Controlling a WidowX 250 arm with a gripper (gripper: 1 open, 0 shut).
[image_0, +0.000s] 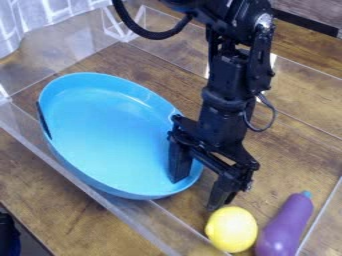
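The black gripper (203, 175) hangs low at the centre, its fingers spread over the right edge of the blue oval tray (94, 130) and the space just right of it. The tray's right rim shows clearly between the fingers. A yellow rounded object (231, 230) lies just below the right-hand finger, and a purple eggplant (283, 228) lies to its right at the lower right.
The wooden surface (294, 150) is clear to the right of the arm. Transparent strips or walls run along the left and bottom of the tray. A dark object sits at the bottom left edge.
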